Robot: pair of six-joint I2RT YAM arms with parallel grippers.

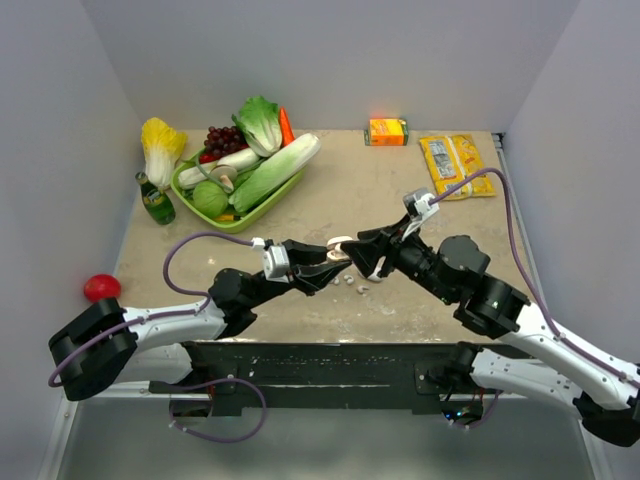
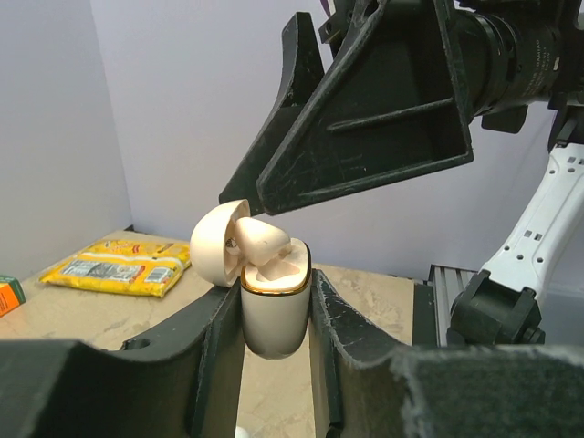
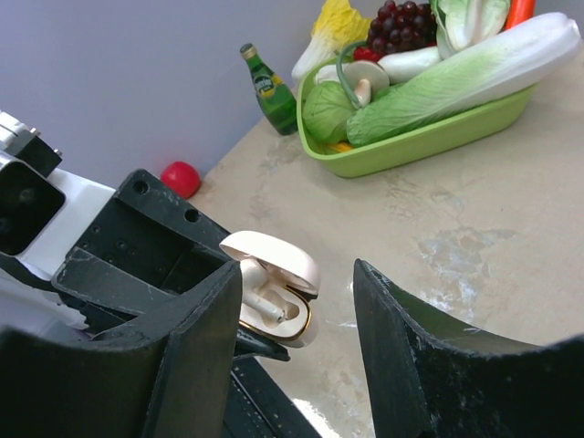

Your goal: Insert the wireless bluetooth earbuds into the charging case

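Observation:
The cream charging case (image 2: 276, 319) with a gold rim is held by my left gripper, which is shut on its lower body. Its lid (image 2: 216, 245) stands open. One earbud (image 2: 262, 239) rests in the case's mouth, its rounded end sticking up beside the lid; how deep it sits I cannot tell. In the right wrist view the case's lid (image 3: 274, 259) and the earbud (image 3: 265, 299) show near the left finger. My right gripper is open, its fingers parted and empty. From the left wrist view, its fingertips (image 2: 274, 187) hover just above the earbud and lid.
Several small white pieces (image 1: 362, 290) and a white object (image 1: 375, 276), partly hidden by the right gripper, lie on the table below. A green vegetable basket (image 1: 262, 208) stands at the back left, a yellow bag (image 1: 458, 166) at the back right. The table's middle is free.

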